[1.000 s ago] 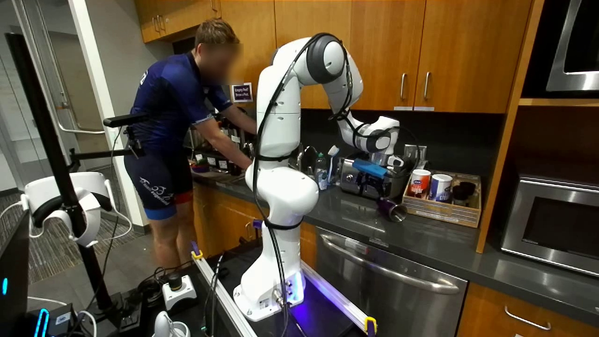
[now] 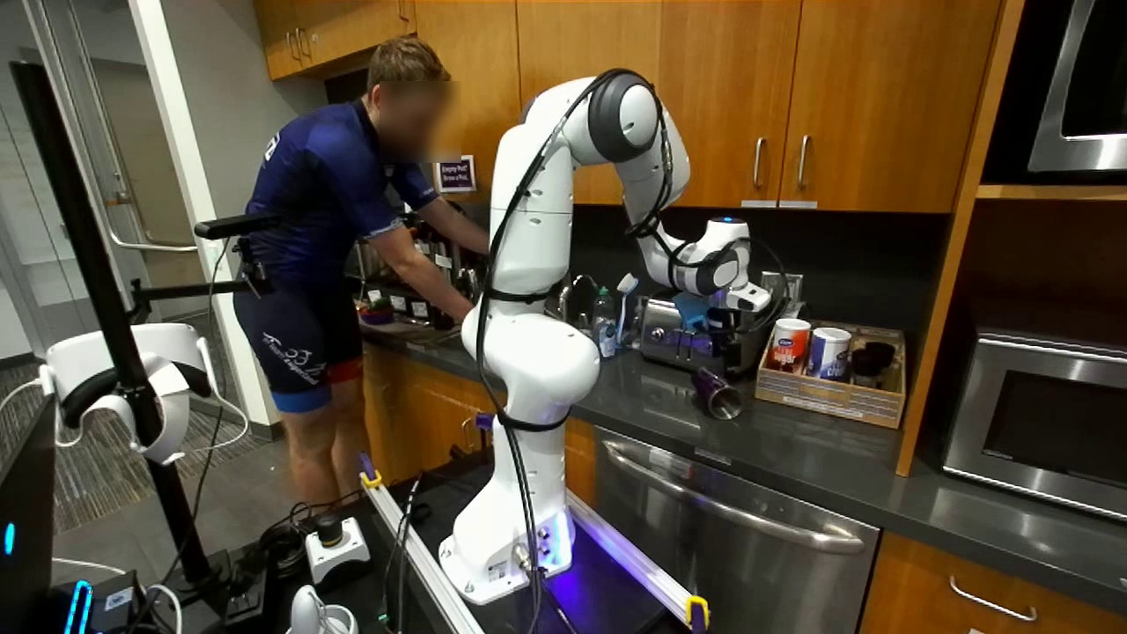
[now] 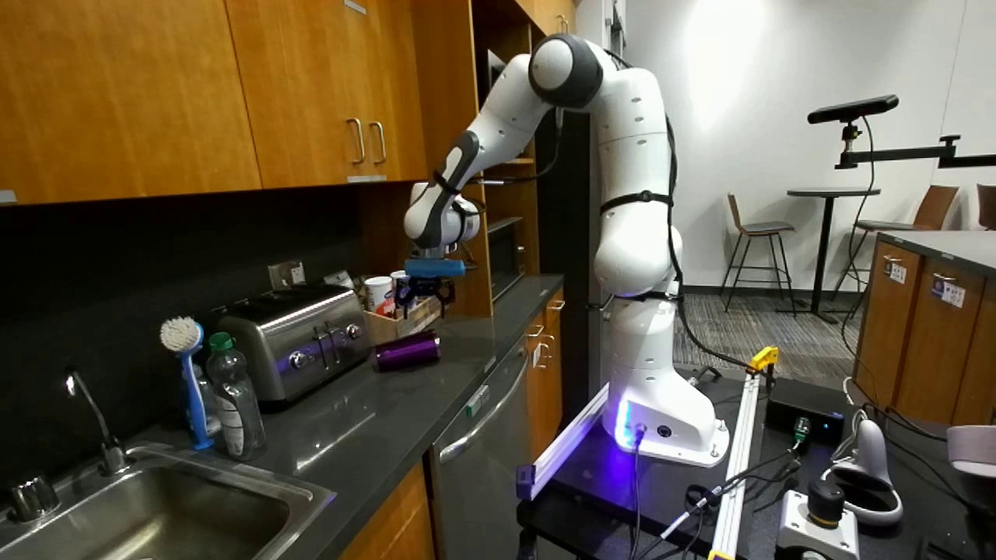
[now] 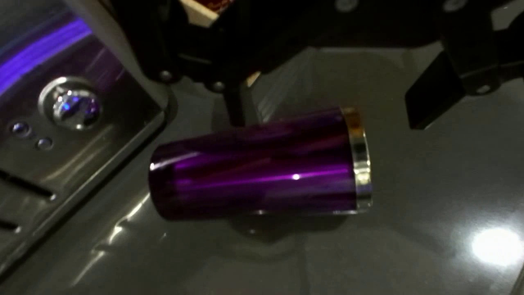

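Note:
A shiny purple tumbler (image 4: 255,169) with a silver rim lies on its side on the dark counter, in front of the toaster. In exterior view 1 the tumbler (image 2: 718,394) turns its open mouth toward the front right. My gripper (image 3: 426,300) hangs over the counter above the tumbler, apart from it in exterior view 2. Its black fingers (image 4: 436,91) stand wide apart in the wrist view, with nothing held between them. One fingertip (image 4: 236,105) overlaps the tumbler's upper edge there; whether they touch, I cannot tell.
The steel toaster (image 3: 296,341) stands close beside the tumbler. To the right, a wooden crate (image 2: 829,401) holds several canisters. A bottle (image 3: 235,401), a brush (image 3: 191,373) and the sink (image 3: 308,499) lie left. A person (image 2: 317,222) leans over the counter.
The gripper has turned and shifted sideways, still above the tumbler. The tumbler now lies slightly farther left in exterior view 1, still on its side.

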